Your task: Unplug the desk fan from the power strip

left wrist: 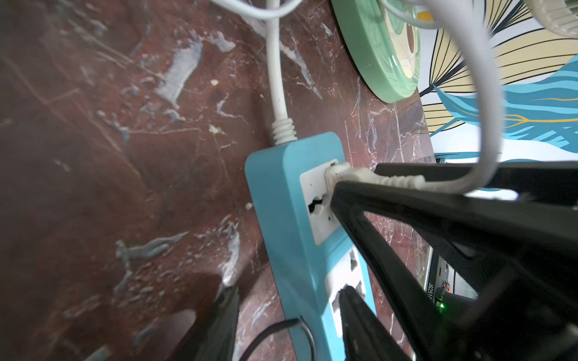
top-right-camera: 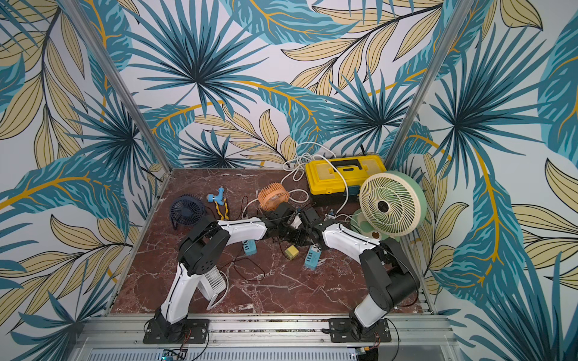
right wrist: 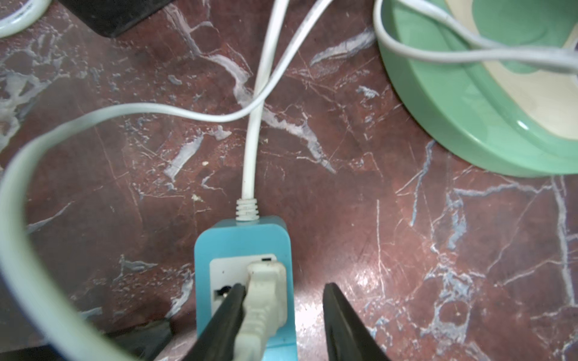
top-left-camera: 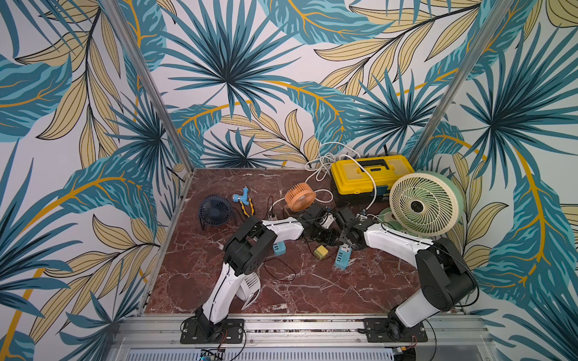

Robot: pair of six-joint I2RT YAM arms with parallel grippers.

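Note:
The blue power strip [right wrist: 209, 300] lies on the marbled table with a white plug [right wrist: 265, 282] seated in its end socket. In the right wrist view, my right gripper straddles that plug, fingers part open; the left finger is close beside it and the right finger stands clear. A white cord bends up from the plug. In the left wrist view, my left gripper is open, above the strip [left wrist: 271, 204], gripping nothing; the right gripper's black fingers [left wrist: 397, 204] reach the plug from the right. The green desk fan [top-left-camera: 421, 204] stands at the right.
A yellow toolbox [top-left-camera: 370, 174] stands at the back. A second blue strip [top-left-camera: 278, 248], a yellow block [top-left-camera: 321, 252], an orange fan [top-left-camera: 299, 197] and a navy fan [top-left-camera: 215, 210] are around. A thin black cable [left wrist: 277, 326] crosses the left wrist view. The front table is mostly clear.

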